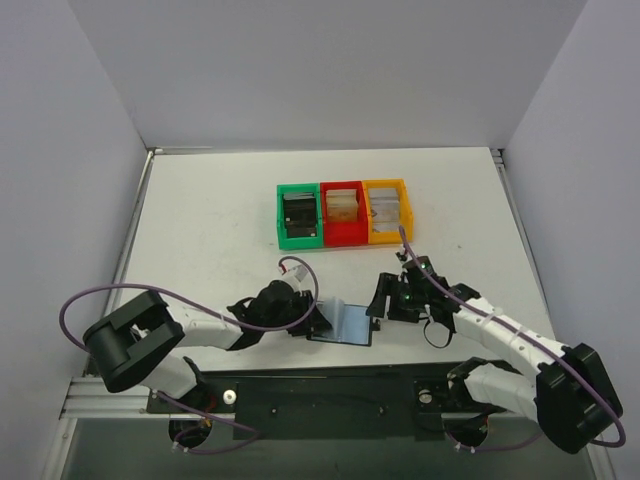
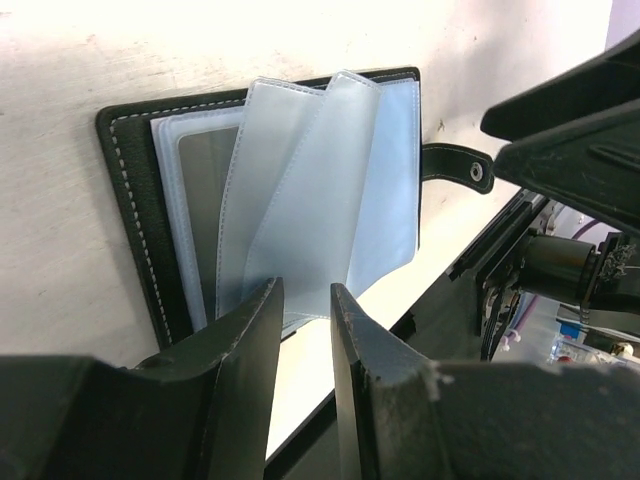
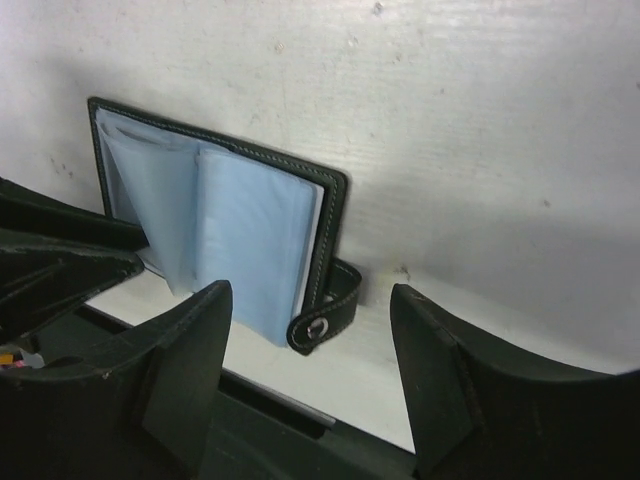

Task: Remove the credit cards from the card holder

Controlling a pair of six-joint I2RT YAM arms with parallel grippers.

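The card holder point(image 1: 356, 325) lies open on the table: a black stitched cover point(image 2: 135, 195) with clear sleeves point(image 3: 250, 230) and a snap strap point(image 3: 325, 320). A greyish panel point(image 2: 205, 210) shows under the left sleeves; whether it is a card is unclear. My left gripper is shut on the lower edge of the raised sleeves, its fingertips close together. My right gripper is open beside the strap end of the holder, nothing between its fingers.
Behind the holder stand green point(image 1: 282, 212), red point(image 1: 345, 240) and orange point(image 1: 385, 238) bins with stacks inside. The table's front edge is close below the holder; the back left and right are clear.
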